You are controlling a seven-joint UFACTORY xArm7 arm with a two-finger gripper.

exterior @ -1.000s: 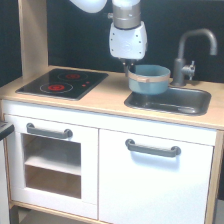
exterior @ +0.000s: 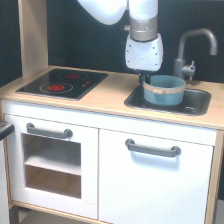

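Note:
A blue pot point(exterior: 164, 96) with a pale brown rim is at the sink point(exterior: 192, 106), over the left part of its basin. Whether its base touches the basin floor cannot be told. Coming down from the top, the white arm ends in a small dark gripper point(exterior: 144, 77) at the pot's left side. It appears shut on the pot at the near-left rim or handle, though its fingers are too small to make out clearly.
The curved grey faucet point(exterior: 184, 50) rises right behind the pot. A black stove top point(exterior: 62, 84) with red rings lies to the left. Bare wooden counter point(exterior: 112, 88) separates stove and sink. White cabinet doors are below.
The gripper and the pot have moved together to the right and lower in the view, from the counter's sink edge to over the basin.

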